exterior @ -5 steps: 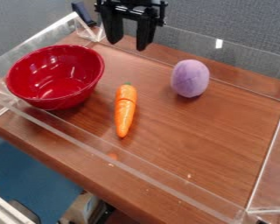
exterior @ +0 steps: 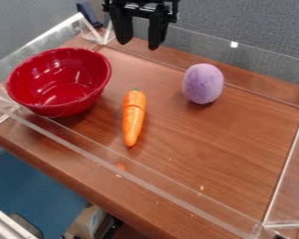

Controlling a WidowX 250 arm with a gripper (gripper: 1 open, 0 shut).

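Note:
My black gripper (exterior: 139,28) hangs at the top centre of the camera view, its two fingers spread wide with nothing between them, above the back of the wooden table. Below it and to the left is a red bowl (exterior: 59,89), empty. An orange toy carrot (exterior: 134,119) lies upright in the picture's middle, its tip toward the front. A purple oval object (exterior: 202,82), like an eggplant or onion, sits to the right, at the back.
Clear low walls border the wooden table (exterior: 215,159) on its sides. The right and front parts of the surface are otherwise free. A grey textured panel stands behind.
My gripper has shifted very slightly over the last second; the bowl, carrot and purple object are unmoved.

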